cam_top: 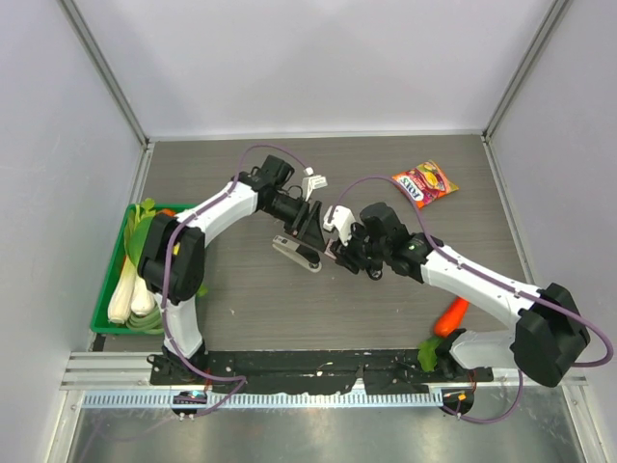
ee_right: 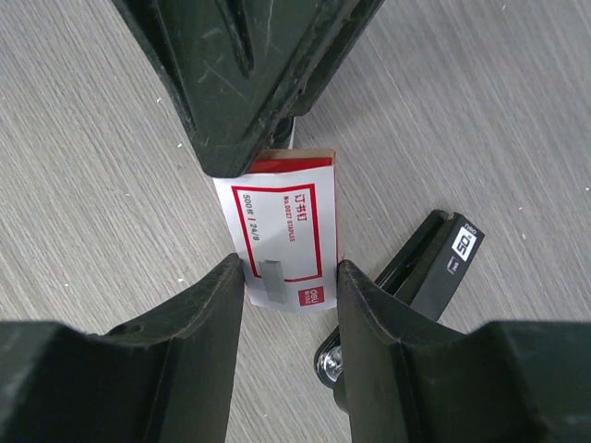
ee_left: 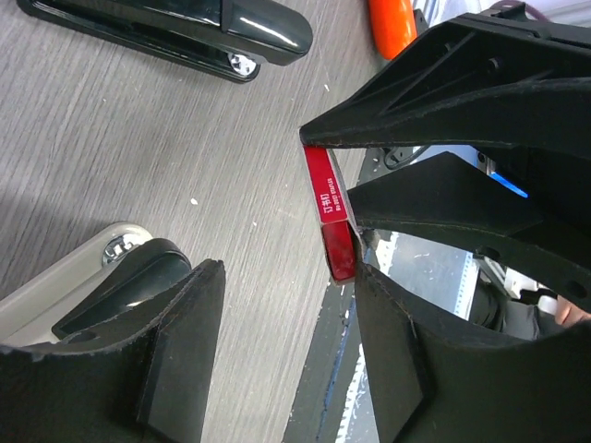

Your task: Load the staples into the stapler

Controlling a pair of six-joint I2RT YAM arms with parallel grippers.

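My right gripper is shut on a small white and red staple box (ee_right: 291,226), gripped at its sides and held above the table. Coming in from the opposite side, my left gripper is part open. One of its fingers (ee_left: 392,341) is at the box's near end (ee_left: 342,258), and the gap between the fingers is empty; whether that finger touches the box I cannot tell. A pale stapler with a black end (cam_top: 297,253) lies below the left gripper. Another stapler, black (ee_right: 434,272), lies near the right gripper and is mostly covered in the top view.
A green crate (cam_top: 101,307) of vegetables stands at the left. A chips bag (cam_top: 425,183) lies at the back right, and a carrot (cam_top: 450,315) at the front right. The table's front middle (cam_top: 289,318) is bare.
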